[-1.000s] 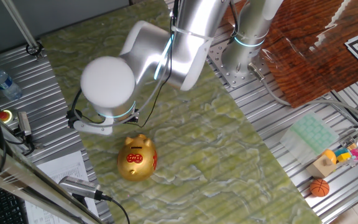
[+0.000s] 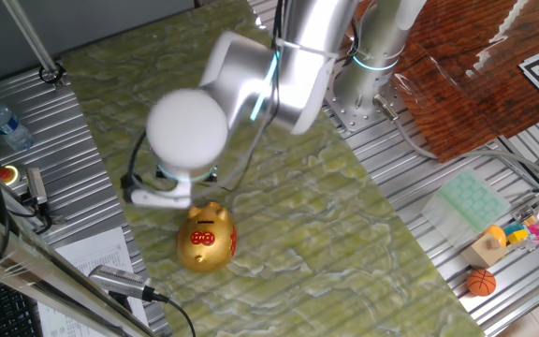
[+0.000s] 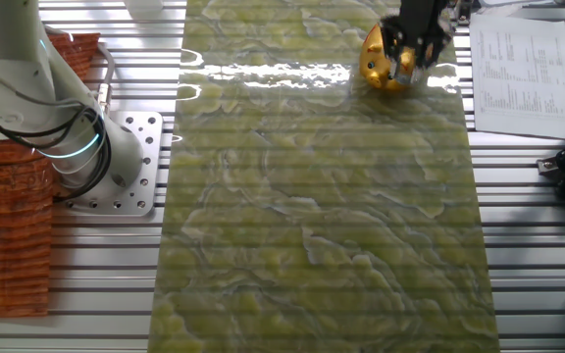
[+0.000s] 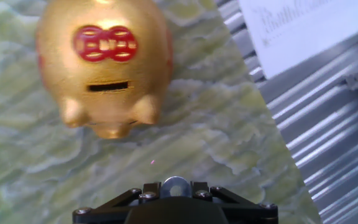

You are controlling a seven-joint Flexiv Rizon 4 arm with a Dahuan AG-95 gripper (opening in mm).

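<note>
A golden piggy bank (image 2: pixel 206 245) with red markings stands on the green marbled surface. Its dark coin slot faces up in the wrist view, where the piggy bank (image 4: pixel 104 62) fills the upper left. At the bottom of that view, my gripper is shut on a small round silvery coin (image 4: pixel 176 180), pinched between its fingertips. The gripper is off the ear side of the piggy bank, apart from it in the wrist view. In exterior view 2 the dark gripper (image 3: pixel 415 44) overlaps the piggy bank (image 3: pixel 372 61); the coin cannot be made out there.
Printed paper (image 3: pixel 524 74) lies beside the green surface (image 3: pixel 312 216), on the ribbed metal table. A water bottle (image 2: pixel 7 124) stands at the left. A pale green-lidded box (image 2: pixel 464 201) and small toys, including a mini basketball (image 2: pixel 481 283), sit at the right. Much of the green surface is clear.
The arm's wrist has moved right and slightly down in exterior view 1, passing closer above the piggy bank's ear side. The piggy bank has stayed in place.
</note>
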